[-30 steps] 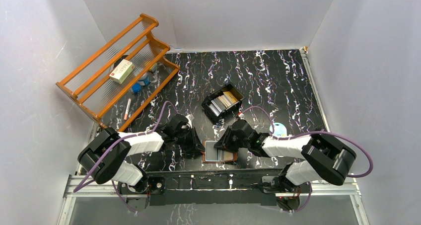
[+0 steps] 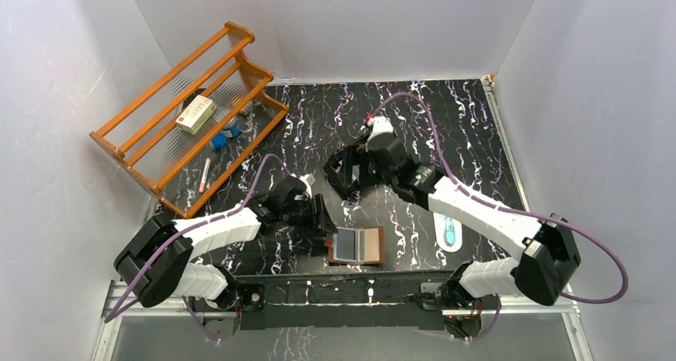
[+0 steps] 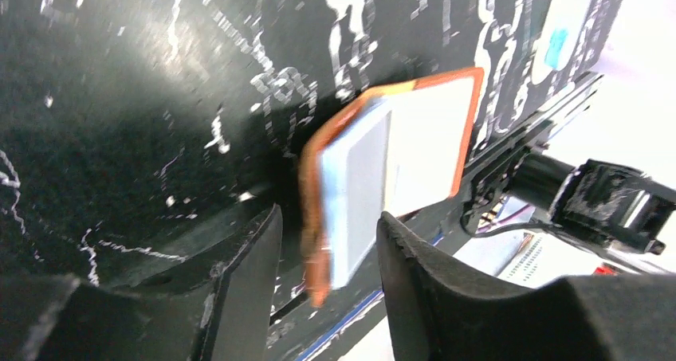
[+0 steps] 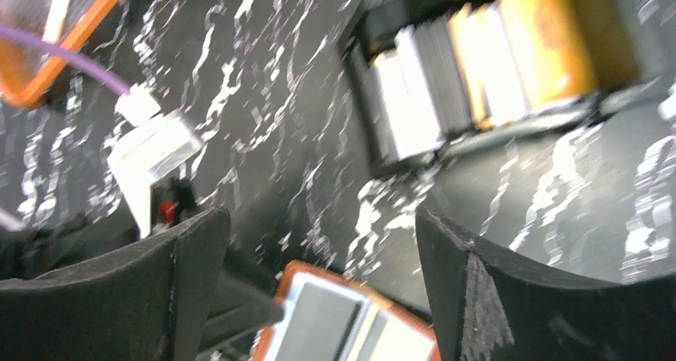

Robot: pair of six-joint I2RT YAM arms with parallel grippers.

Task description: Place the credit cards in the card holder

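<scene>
The brown card holder lies spread out near the table's front edge, with grey and tan inner faces. At its left edge is my left gripper. In the left wrist view, the fingers stand apart, and the blurred near edge of the holder shows in the gap; contact cannot be made out. Over the black box of cards, my right gripper is open and empty. Several white, dark and yellow cards stand upright in that box in the right wrist view.
A wooden rack holding a small box occupies the back left. To the right of the holder, partly under the right arm, lies a white and blue item. The back right of the table is clear.
My right gripper has left the holder, rising and moving back over the card box. My left gripper stays by the holder's left edge, its fingers having shifted slightly. The holder sits slightly farther right.
</scene>
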